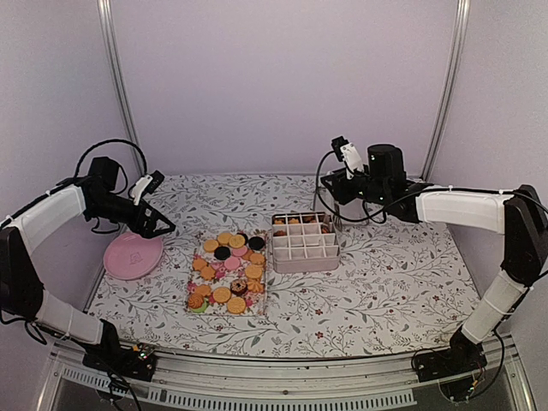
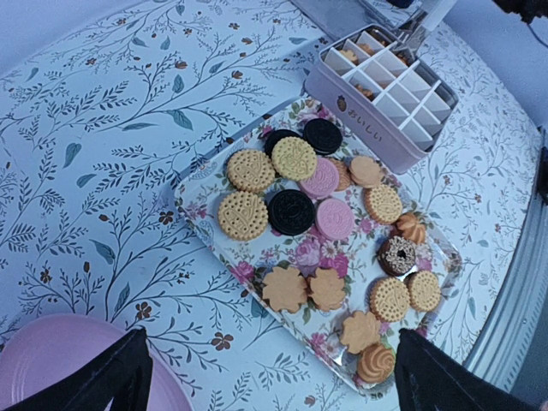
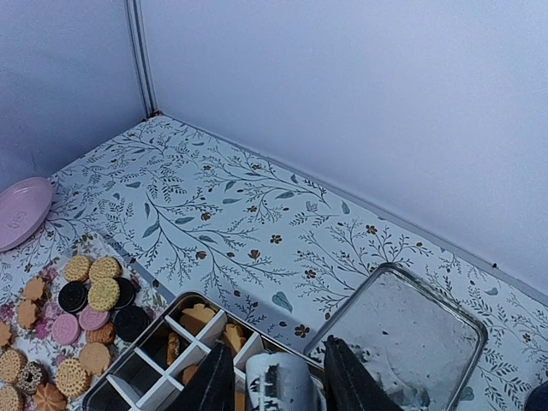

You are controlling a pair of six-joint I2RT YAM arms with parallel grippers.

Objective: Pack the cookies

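A floral tray (image 1: 195,300) carries many cookies: round tan biscuits (image 2: 242,215), black sandwich cookies (image 2: 291,212), pink rounds (image 2: 334,219), flower-shaped ones and a chocolate ring (image 2: 397,255). To its right stands the pink divided box (image 1: 306,265). Its back compartments hold several cookies (image 3: 197,318); the front ones look empty. Over the box's back right corner is my right gripper (image 1: 336,184), its fingers around pale tongs (image 3: 281,381) that point down into the box. Their tips are hidden in the right wrist view. My left gripper (image 1: 161,228) hangs open and empty above the pink plate.
The pink plate (image 1: 133,259) lies at the far left and looks empty. A metal lid-like tray (image 3: 402,330) rests behind the box. Patterned cloth is clear at the front right and back left.
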